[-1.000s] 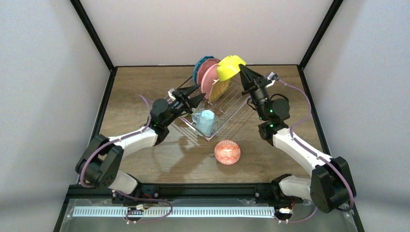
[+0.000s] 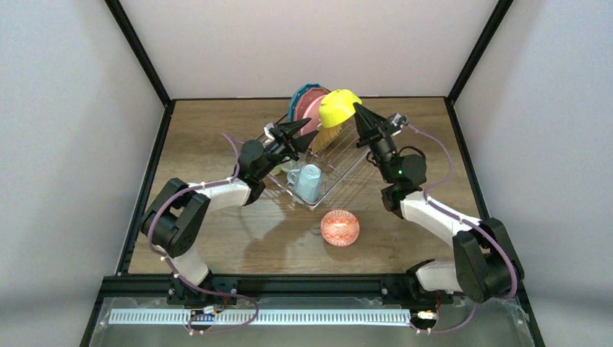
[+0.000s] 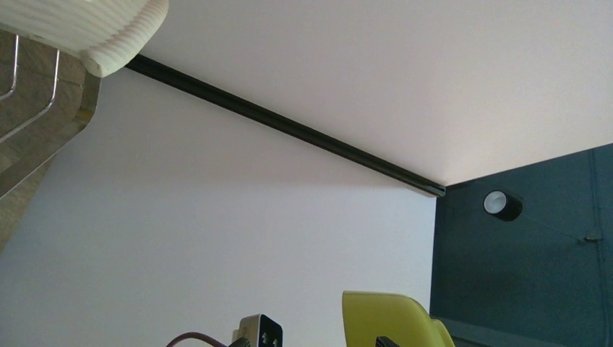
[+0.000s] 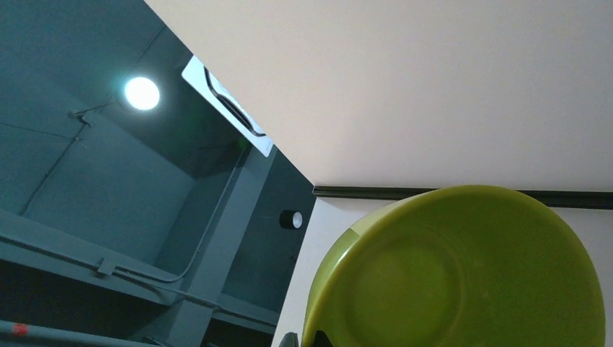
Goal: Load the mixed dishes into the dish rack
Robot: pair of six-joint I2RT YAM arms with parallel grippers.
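Held up over the back of the wire dish rack (image 2: pixel 334 187) is a yellow bowl (image 2: pixel 335 110), tilted, with my right gripper (image 2: pixel 356 107) shut on its rim. The right wrist view shows that rim between the fingertips, and the bowl's inside (image 4: pixel 463 275) fills the lower right. My left gripper (image 2: pixel 313 127) stands open and empty, left of the bowl and in front of the plates. Behind it a blue plate (image 2: pixel 298 99) and pink plates (image 2: pixel 314 108) stand upright in the rack, beside a yellow one (image 2: pixel 327 137). A light blue mug (image 2: pixel 308 183) occupies the rack's front corner.
An orange patterned bowl (image 2: pixel 340 228) rests on the table in front of the rack. Something pale green (image 2: pixel 280 168) in the rack is mostly hidden by my left arm. Bare table (image 2: pixel 195 144) lies at the left, and more is free at the right.
My left gripper has moved right and slightly up in the top view, closer to the bowl. The right gripper and yellow bowl have shifted a little left and down.
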